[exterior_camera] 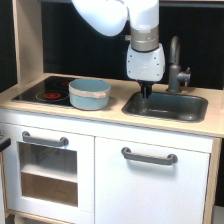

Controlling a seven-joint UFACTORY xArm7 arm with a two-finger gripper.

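My gripper points down over the left edge of the sink, its small dark fingers too indistinct to show whether they are apart or together. To its left, apart from it, a blue-grey pot with beige handles sits at the front right of the black stove top. A dark grey sink is set into the wooden counter on the right.
A dark faucet rises behind the sink, to the right of the gripper. Below the counter are a white cabinet door with a grey handle and an oven front. The counter between pot and sink is clear.
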